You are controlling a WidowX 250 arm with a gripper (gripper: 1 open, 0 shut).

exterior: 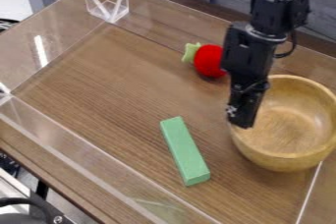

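My black gripper [239, 111] hangs down at the left rim of a wide tan bowl [286, 146] on the right of the wooden table. It looks shut, with nothing visible between its fingers; whether it touches the bowl is unclear. A red object with a pale green top [209, 62] lies behind the gripper, partly hidden by the arm. A light green block [184, 149] lies in front, left of the bowl.
A clear wire or plastic holder [109, 7] stands at the back left. The left of the table [92, 90] is otherwise bare. Dark cables show beyond the left edge.
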